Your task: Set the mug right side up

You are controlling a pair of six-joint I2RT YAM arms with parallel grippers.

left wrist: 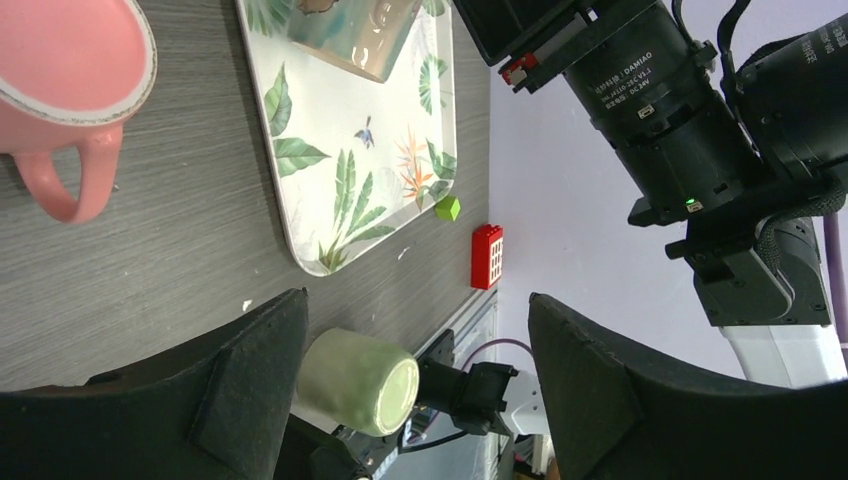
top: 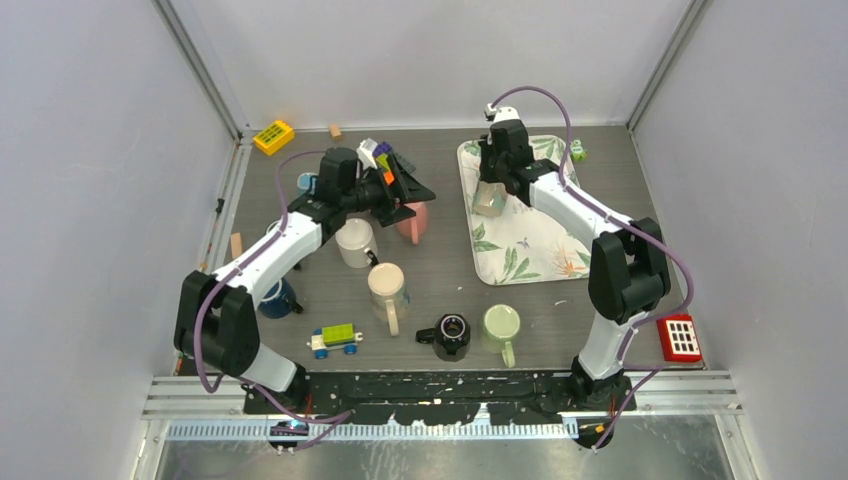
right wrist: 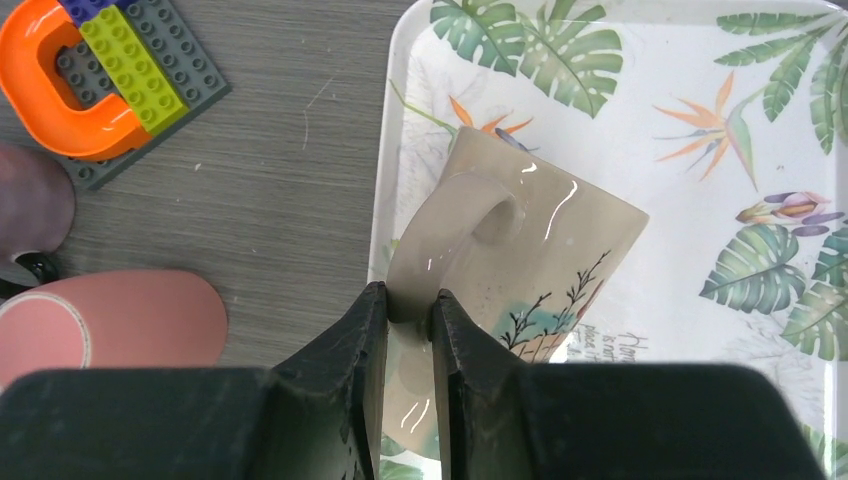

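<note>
A beige mug (right wrist: 540, 250) with a plant print lies on its side over the left part of the patterned tray (top: 535, 255); in the top view my right arm partly hides it. My right gripper is shut on its handle (right wrist: 440, 215). The same mug (left wrist: 350, 35) shows at the top of the left wrist view. My left gripper (top: 405, 190) hangs above the pink mug (top: 413, 225), left of the tray, its fingers apart with nothing between them (left wrist: 250, 380).
Several other mugs stand left and in front, among them a black mug (top: 450, 338) and a green mug (top: 500, 330). A brick assembly (right wrist: 130, 80) lies beyond the pink mug, a red block (top: 680, 338) at the front right. The tray's right part is clear.
</note>
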